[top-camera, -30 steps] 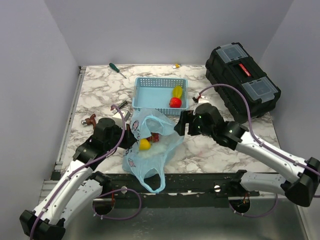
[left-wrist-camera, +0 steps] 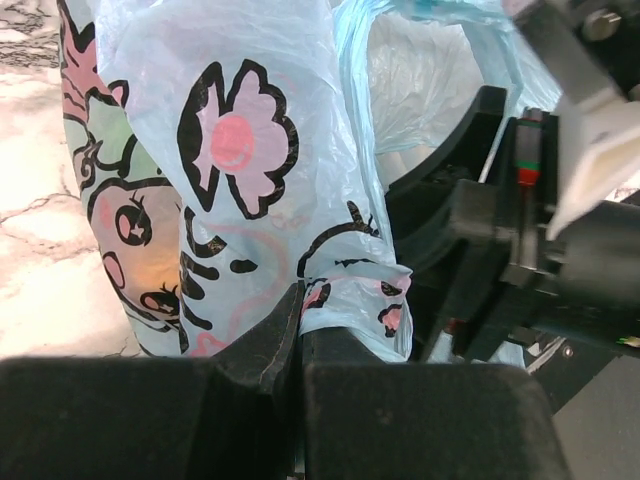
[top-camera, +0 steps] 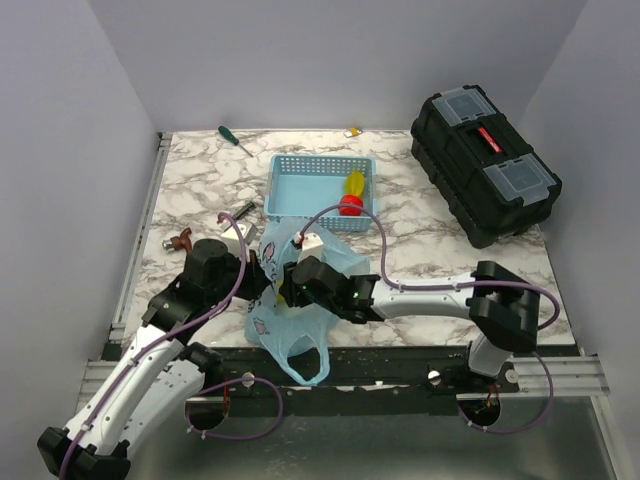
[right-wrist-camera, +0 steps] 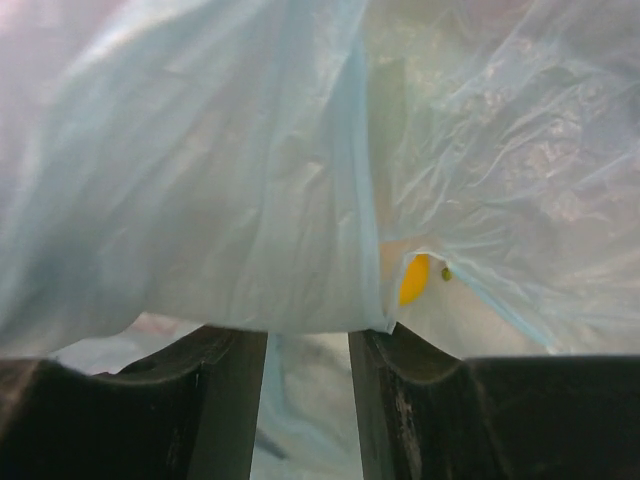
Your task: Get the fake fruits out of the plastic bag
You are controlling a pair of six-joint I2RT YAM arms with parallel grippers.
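The light blue plastic bag (top-camera: 302,337), printed with flowers, lies at the front centre of the marble table. My left gripper is shut at its side, pinching the bag's film. My right gripper is inside the bag; its fingers are close together, and whether anything is between them is hidden. A yellow fruit (right-wrist-camera: 413,279) shows partly behind the film in the right wrist view. The blue basket (top-camera: 282,160) behind the bag holds a yellow fruit (top-camera: 354,183) and a red one (top-camera: 349,204).
A black toolbox (top-camera: 465,170) stands at the right. A screwdriver (top-camera: 229,135) lies at the back left and a hammer-like tool (top-camera: 177,242) at the left. The table right of the basket is clear.
My right arm has swung left from beside the toolbox into the bag, covering the fruits that were visible there. My left arm has stayed in place.
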